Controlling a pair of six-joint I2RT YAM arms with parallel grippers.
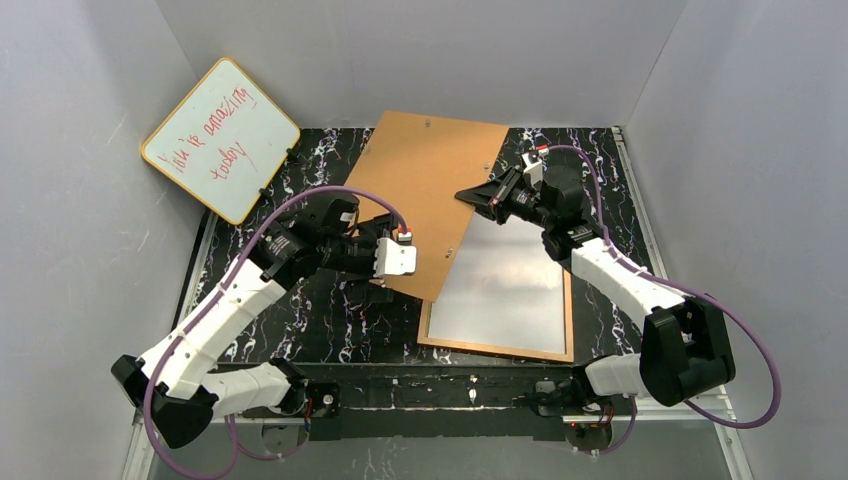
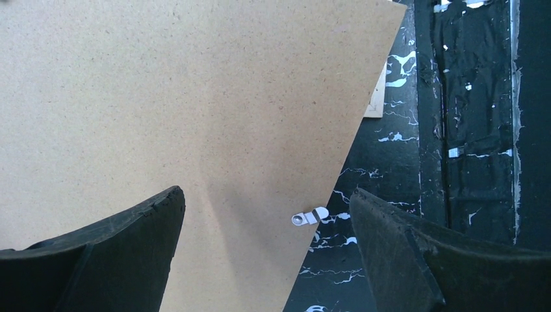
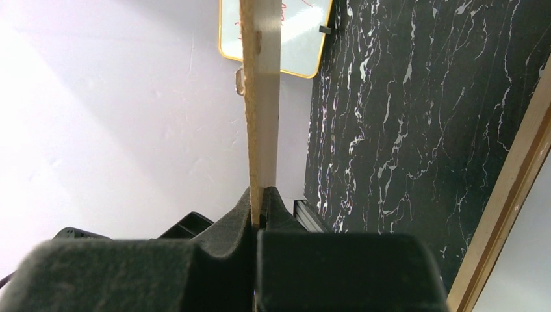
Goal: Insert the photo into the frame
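Observation:
A brown backing board [image 1: 430, 170] with small metal clips hangs tilted over the table, its lower right corner overlapping the frame's left side. My right gripper [image 1: 463, 196] is shut on the board's right edge; the right wrist view shows the board [image 3: 260, 97] edge-on between the fingers. My left gripper stands open over the lower left part of the board, a metal clip [image 2: 310, 216] showing between its fingers. The wooden frame [image 1: 500, 349] lies flat at the table's right front, with a white sheet or panel [image 1: 505, 290] inside. I cannot make out a separate photo.
A small whiteboard [image 1: 222, 140] with red writing leans at the back left. Dark marbled table [image 1: 300, 330] is bare at the front left and in a strip right of the frame. Grey walls close in the sides and back.

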